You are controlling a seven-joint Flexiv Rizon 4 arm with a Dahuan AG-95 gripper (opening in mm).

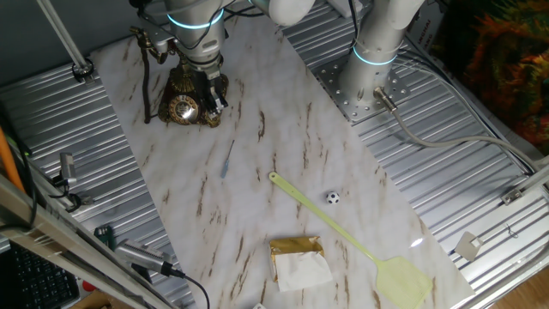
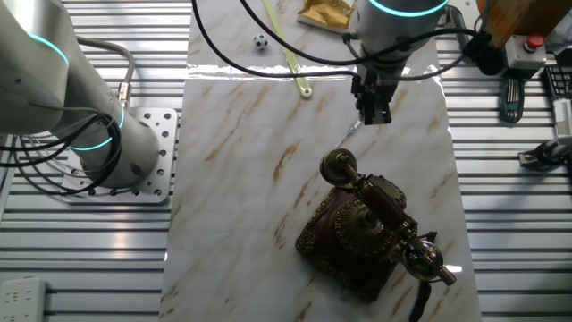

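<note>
My gripper (image 1: 220,108) points down beside the ornate antique-style telephone (image 1: 183,109), overlapping its right side in exterior view 1. In exterior view 2 a gap of tabletop shows between the gripper (image 2: 376,114) and the dark red and brass telephone (image 2: 362,234). The dark fingers are small and close together, so their opening is unclear; nothing visible hangs from them. A thin grey screwdriver-like tool (image 1: 226,160) lies on the marbled tabletop, partly hidden behind the gripper in exterior view 2.
A yellow-green fly swatter (image 1: 323,213) stretches across the table. Close to it lie a small black-and-white ball (image 1: 333,197) and a gold-and-white packet (image 1: 299,263). The arm's base plate (image 1: 342,97) stands at the table's side. Bare tabletop surrounds the thin tool.
</note>
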